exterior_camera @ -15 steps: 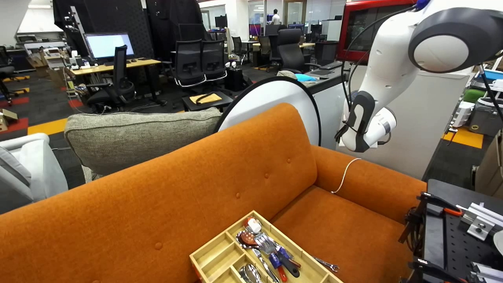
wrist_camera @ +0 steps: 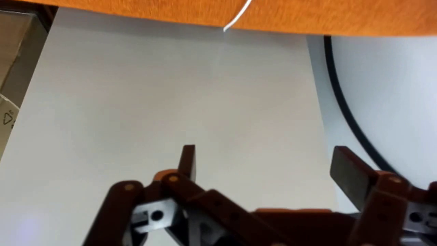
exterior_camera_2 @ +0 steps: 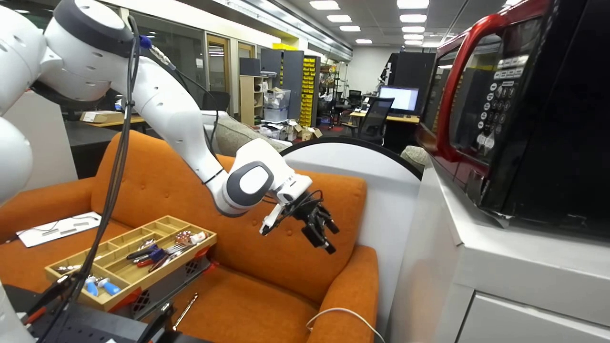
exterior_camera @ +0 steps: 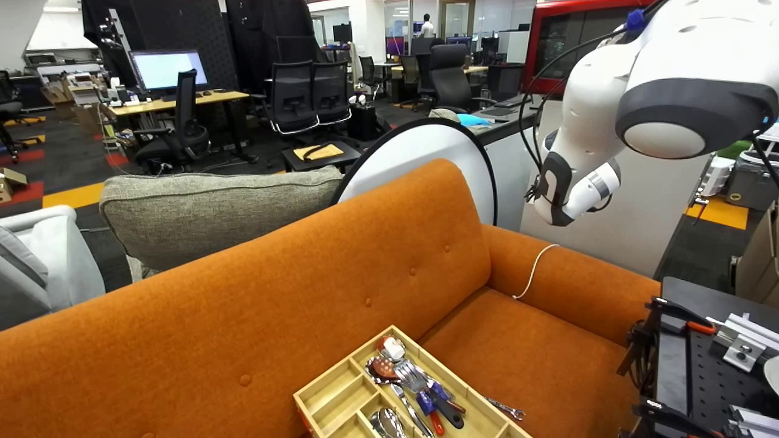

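Note:
My gripper (exterior_camera_2: 329, 235) hangs in the air in front of the sofa's right end, pointing toward the white cabinet side. In the wrist view its fingers (wrist_camera: 188, 162) stand wide apart, with only the pale cabinet panel (wrist_camera: 196, 102) behind the gap, so the gripper is open and empty. Exterior view 1 shows the wrist from behind, which hides the fingers. To the right of my gripper, a red microwave (exterior_camera_2: 469, 103) stands on the cabinet (exterior_camera_2: 514, 263), its door facing me and apparently shut.
A wooden utensil tray (exterior_camera_2: 194, 243) rests well away over the orange sofa (exterior_camera: 307, 292). A white cord (exterior_camera: 535, 271) lies over the sofa's armrest. Behind the sofa leans a round white panel (exterior_camera: 431, 149) with a black rim. A wrench (exterior_camera: 505, 408) lies on the seat.
The arm's wrist has risen slightly and shifted a little to the right in exterior view 1, while the upper joint has dropped. The sofa, tray and cord have not moved.

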